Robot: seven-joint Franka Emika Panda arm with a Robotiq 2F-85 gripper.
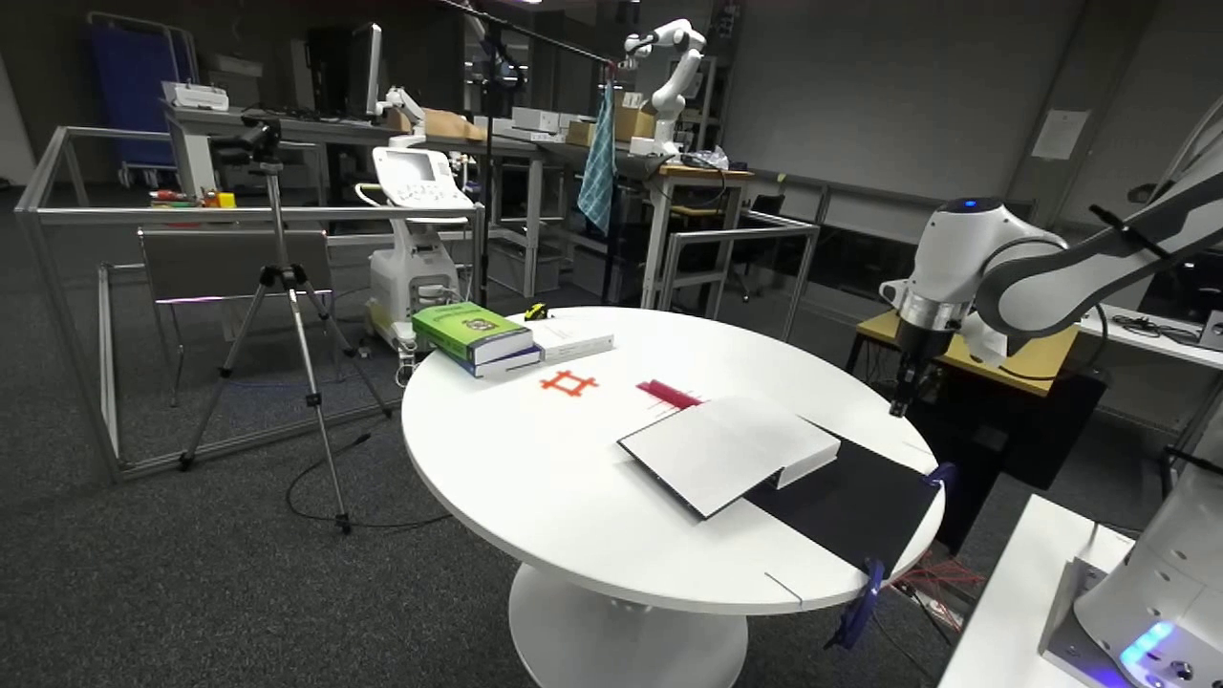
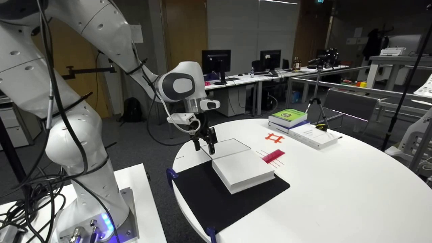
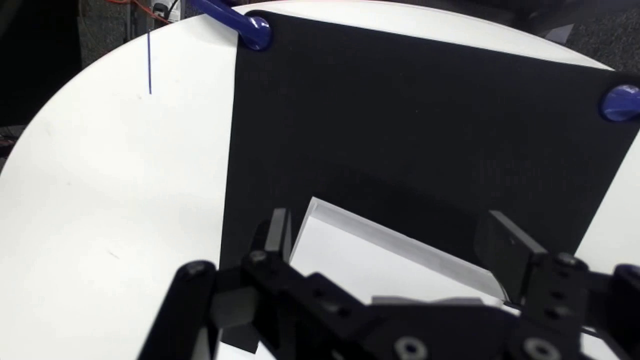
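Note:
On the black mat (image 1: 854, 505) lies a thick white book (image 1: 734, 441), its cover (image 2: 231, 146) folded open flat beside the page block (image 2: 245, 168). My gripper (image 1: 902, 403) hangs in the air above the black mat, close to the book. In the second exterior view the gripper (image 2: 205, 148) shows two separated fingers in front of the opened cover. From the wrist, the gripper is open, its fingers (image 3: 277, 231) wide apart with nothing gripped. A corner of the book (image 3: 348, 252) appears below, partly hidden by the gripper body.
Blue clamps (image 3: 256, 33) pin the mat at the table's edge. Across the round table (image 2: 344, 194) are a green book (image 2: 288, 116) on a blue one, a white book (image 2: 315, 135), orange tape marks (image 2: 275, 138) and a red patch (image 2: 273, 156). Much of the tabletop is bare.

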